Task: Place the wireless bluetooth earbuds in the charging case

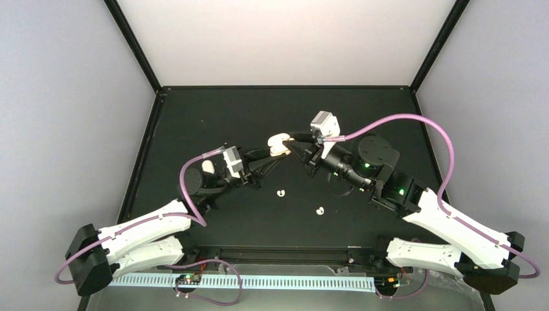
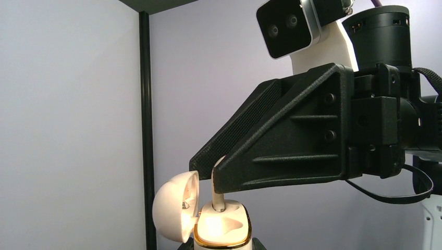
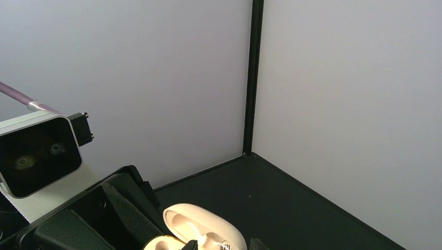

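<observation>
The white charging case [image 2: 224,232] is held upright in my left gripper [image 1: 273,155], its lid [image 2: 169,208] swung open. My right gripper [image 1: 290,144] is over the case; in the left wrist view an earbud [image 2: 218,200] stands with its stem in the case, between or just behind the right fingertips. Whether the right gripper grips it is unclear. Two more earbuds [image 1: 281,193] [image 1: 320,210] lie on the black table below the arms.
The black table [image 1: 246,110] is otherwise mostly clear, bounded by white walls and dark frame edges. A white object [image 1: 208,167] shows beside the left wrist.
</observation>
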